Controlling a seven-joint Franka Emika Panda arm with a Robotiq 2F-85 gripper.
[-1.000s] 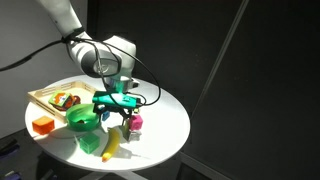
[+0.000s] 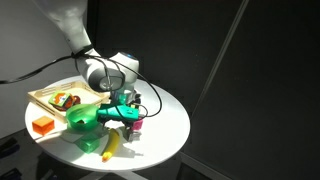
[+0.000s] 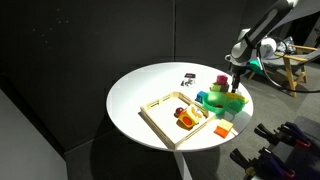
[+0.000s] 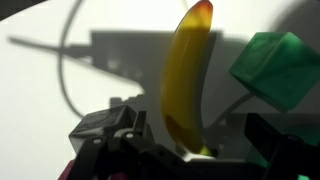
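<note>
A yellow banana (image 4: 185,85) lies on the white table, its near end between the dark fingers of my gripper in the wrist view. The fingers stand wide apart and grip nothing. In exterior view 1 my gripper (image 2: 115,129) hangs low over the table, just behind the banana (image 2: 111,146). The wrist view cannot tell whether the fingertips touch the table. Exterior view 2 shows the banana (image 3: 236,97) near the table's right edge, partly hidden.
A green cube (image 4: 277,70) sits close to the right finger; a grey block-like shape (image 4: 103,122) is by the left one. Nearby are a green bowl (image 2: 80,121) and a pink cube (image 2: 138,124). An orange block (image 2: 43,126) and a wooden tray (image 3: 152,113) stand farther off.
My gripper has come down a little toward the table beside the banana. The banana, cubes and bowl have not visibly moved.
</note>
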